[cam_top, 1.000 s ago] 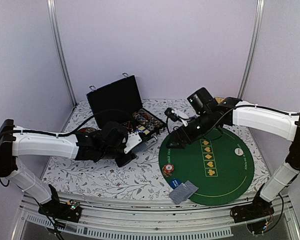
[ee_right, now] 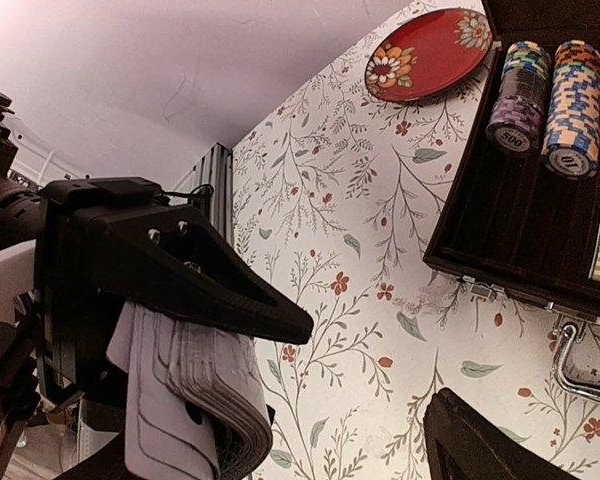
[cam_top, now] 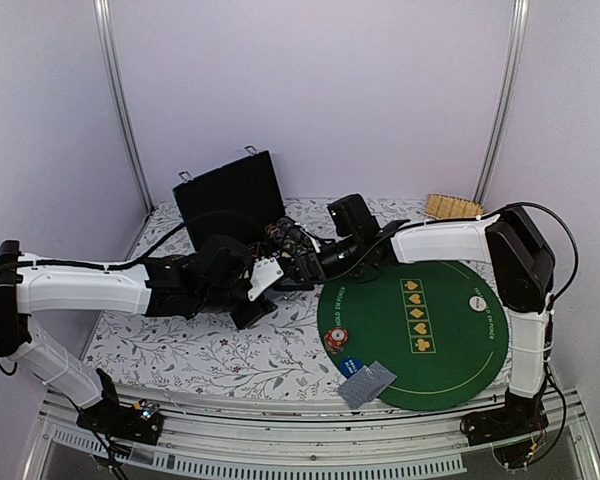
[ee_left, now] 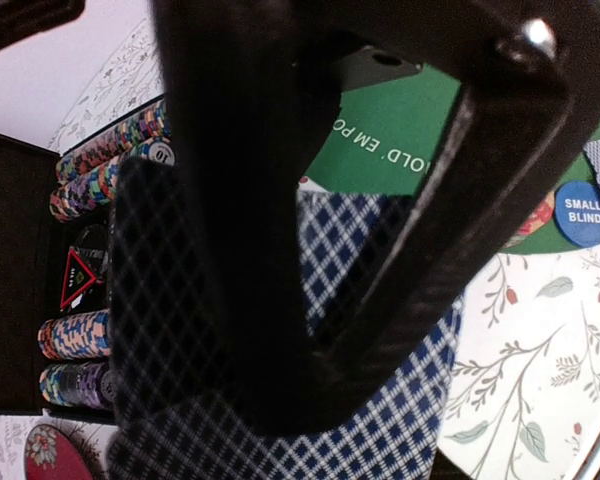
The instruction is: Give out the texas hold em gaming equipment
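My left gripper (cam_top: 270, 290) holds a deck of blue checkered cards (ee_left: 370, 380) between its fingers, seen large in the left wrist view and edge-on in the right wrist view (ee_right: 195, 390). My right gripper (cam_top: 305, 265) stands open close beside it, above the front of the chip case. The open black case (cam_top: 220, 190) holds stacks of chips (ee_right: 575, 110). On the green mat (cam_top: 460, 340) lie cards (cam_top: 367, 384) near the front edge, a small blind button (ee_left: 582, 212), a red chip (cam_top: 336, 338) and a white button (cam_top: 477, 303).
A red flowered plate (ee_right: 425, 55) sits on the floral tablecloth beside the case. A wooden rack (cam_top: 453, 205) stands at the back right. The tablecloth at the front left is clear.
My right arm has swung left from over the mat to beside the left gripper at the case. The left gripper has shifted only slightly.
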